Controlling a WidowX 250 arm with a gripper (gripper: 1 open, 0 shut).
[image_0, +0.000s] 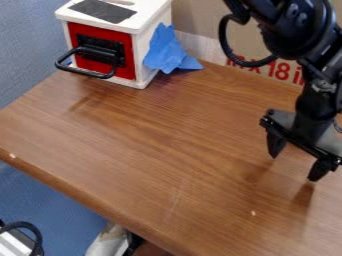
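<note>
My gripper (294, 164) hangs at the right side, low over the wooden table (134, 150), its two black fingers spread apart and pointing down, with nothing visible between them. A white box with a red front (140, 50) and a black handle stands at the back left of the table. A blue cloth (171, 52) is draped at its right side.
A cardboard box (205, 25) with red lettering is behind the table. Blue carpet lies to the left. A white object with a black loop (20, 240) is at the bottom left. The table's middle is clear.
</note>
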